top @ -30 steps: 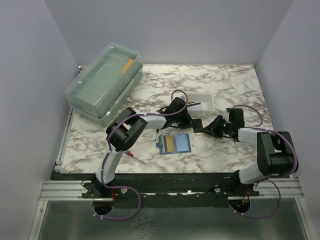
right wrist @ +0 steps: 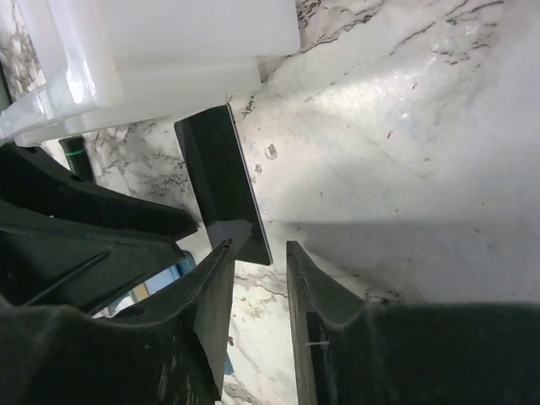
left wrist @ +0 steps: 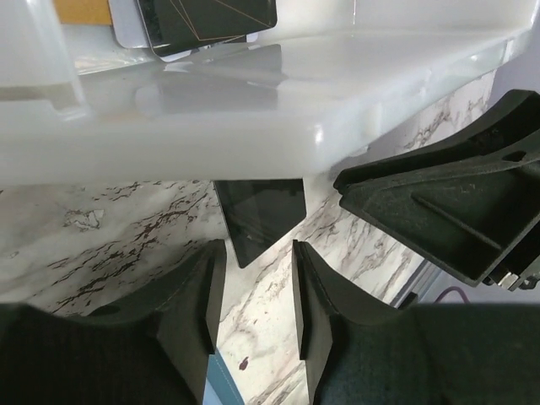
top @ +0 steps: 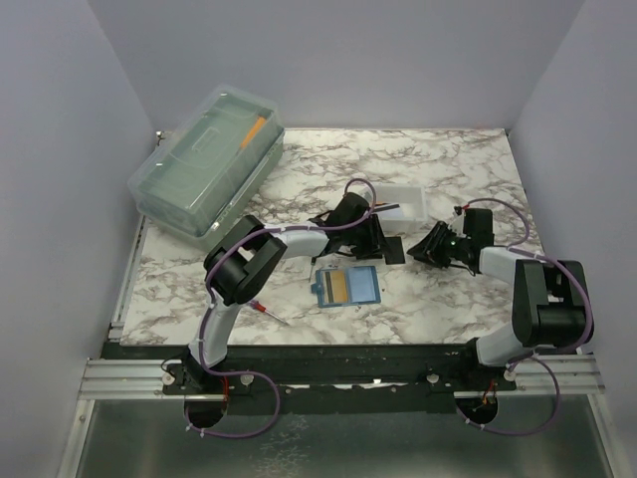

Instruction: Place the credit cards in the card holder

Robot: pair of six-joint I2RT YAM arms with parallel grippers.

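Observation:
A black card (top: 395, 250) lies flat on the marble table just in front of the white tray (top: 409, 192). In the left wrist view the card (left wrist: 257, 209) is partly covered by the tray's wall, and more cards, among them a black one (left wrist: 207, 18), lie inside the tray. My left gripper is part open over the card's left side, nothing between its fingers. From the right, my right gripper is part open close to the card's near end, its fingers apart and empty. The blue card holder (top: 348, 287) lies open, with a tan card (top: 339, 288) in it.
A large lidded clear box (top: 204, 164) stands at the back left. A red-and-blue pen (top: 267, 312) lies at the front left. The front right of the table is clear, and both grippers are close together by the tray.
My right gripper has drawn back a little to the right, off the black card's edge. The left gripper has shifted slightly near the card. The card stays on the table.

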